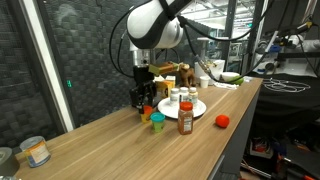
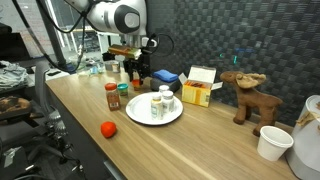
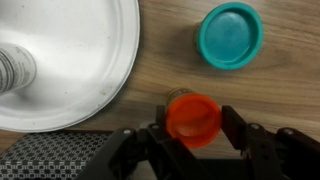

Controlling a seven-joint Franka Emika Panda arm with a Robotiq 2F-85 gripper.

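An orange-lidded jar [image 3: 193, 119] stands on the wooden table, seen from straight above in the wrist view. My gripper is down over it, one finger on each side of the lid and very near its edge. Whether the fingers touch the lid cannot be made out. From the side, the orange jar [image 1: 148, 111] is just under the gripper [image 1: 144, 101], partly hidden by it. Close by stands a jar with a teal lid [image 3: 229, 36].
A white plate [image 3: 92, 75] with several white-lidded jars lies beside the orange one. A red-lidded spice jar [image 1: 186, 119] and a red tomato [image 2: 108, 129] are nearer the table edge. An open box [image 2: 199, 88] and a toy moose [image 2: 253, 98] stand along the back.
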